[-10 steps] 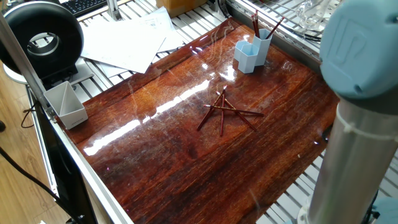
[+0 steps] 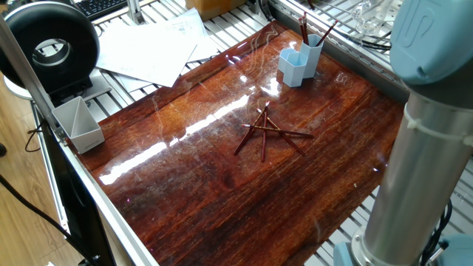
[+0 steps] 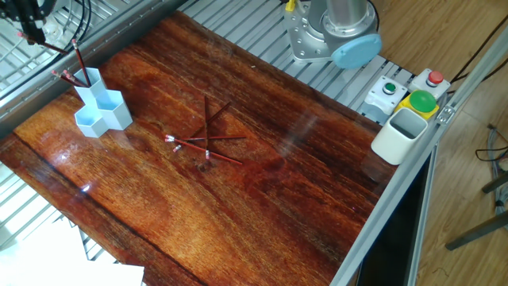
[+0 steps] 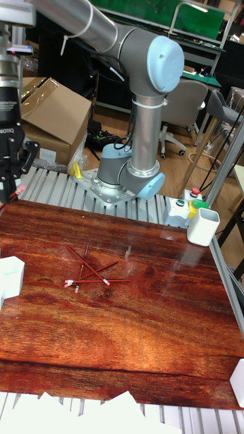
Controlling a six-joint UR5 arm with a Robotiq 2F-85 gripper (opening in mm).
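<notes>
Several dark red pencils with pale eraser ends [image 3: 208, 135] lie crossed in a loose pile on the middle of the wooden board. Toward one corner of the board stands a pale blue holder [image 2: 299, 66] made of joined hexagonal cups, and a few pencils [image 2: 304, 29] lean in its tallest cup. My black gripper [image 3: 32, 36] is at the upper left of the second view, beyond the holder and above the board's edge. A single red pencil [image 3: 52, 48] passes between its fingers, which look shut on it. The third view shows the gripper at the left edge, partly cut off; the first view does not show it.
A white cup [image 3: 399, 137] stands at the board's edge near the control buttons [image 3: 423, 101]. White papers [image 2: 151, 52] lie on the slatted table. Metal rails border the board, much of which is bare around the pile.
The blue arm joint at the right of the first view has moved up and slightly right. The pencil pile and the holder have not moved.
</notes>
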